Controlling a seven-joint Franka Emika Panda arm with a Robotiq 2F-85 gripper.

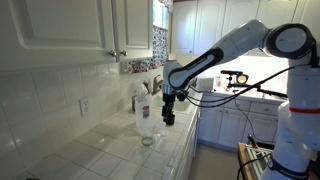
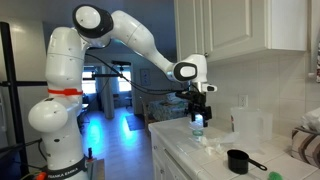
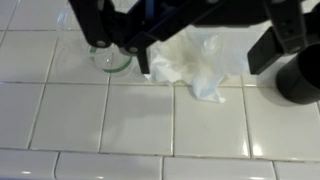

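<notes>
Above the tiled counter (image 1: pixel 112 146), my gripper points down with its fingers apart and nothing between them. A crumpled white sheet (image 3: pixel 196 62), paper or thin plastic, lies in the wrist view, in line with the gap. To the right is a black cup or pot (image 3: pixel 300 76); in exterior view 2 the black pot (image 2: pixel 240 160) shows a handle. On the left is a clear round container (image 3: pixel 110 60) with a green rim. In exterior view 1 my gripper (image 1: pixel 172 103) stands close to the black pot (image 1: pixel 168 118); the fingertips are too small to make out there.
A tall clear container (image 2: pixel 239 118) stands near the wall, and a bluish-white item (image 2: pixel 197 125) shows below the gripper in exterior view 2. The sink (image 1: pixel 185 87) lies beyond the pot. Upper cabinets (image 1: pixel 60 35) overhang the counter, whose near stretch is bare.
</notes>
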